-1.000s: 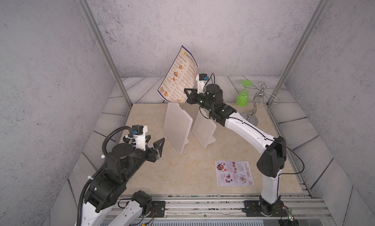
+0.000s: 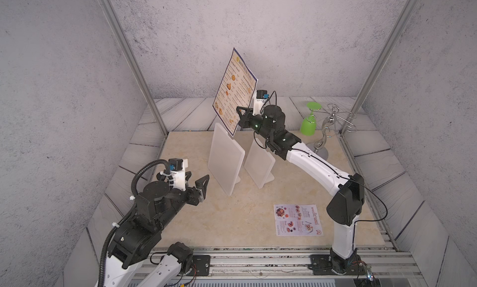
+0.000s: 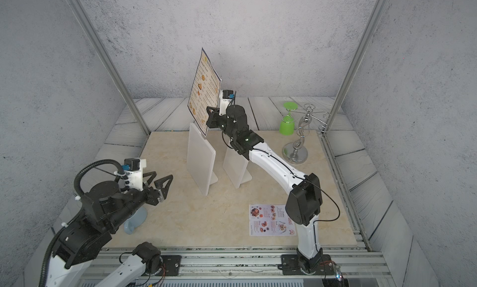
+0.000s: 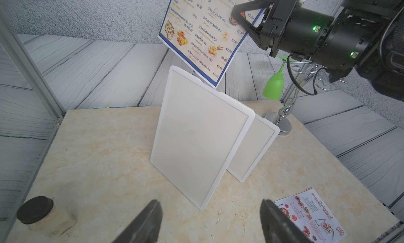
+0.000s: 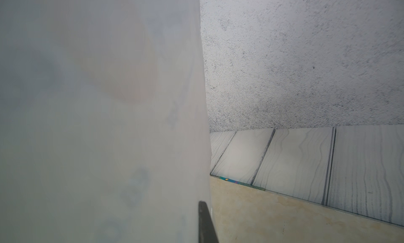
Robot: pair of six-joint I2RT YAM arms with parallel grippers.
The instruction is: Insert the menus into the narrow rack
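My right gripper (image 2: 240,111) is shut on the right edge of a large blue-bordered menu (image 2: 231,88), holding it tilted above the white racks. The menu's lowest corner is close to the top of the larger rack (image 2: 224,160); whether it has entered the slot cannot be told. Beside that rack stands a smaller one (image 2: 259,163). In the right wrist view, the sheet's pale back (image 5: 105,116) covers the left half. A smaller menu (image 2: 298,220) lies flat on the table at the front right. My left gripper is open and empty, short of the larger rack.
A metal glass stand (image 3: 295,150) with a green glass (image 3: 287,124) occupies the back right. A dark-lidded jar (image 4: 44,215) sits on the left in the left wrist view. Bare table surface (image 4: 96,159) lies left of the racks.
The large menu has turned more upright and shifted slightly right; its lower corner now points down at the larger rack. My right gripper moved a little with it. The left arm appears still.
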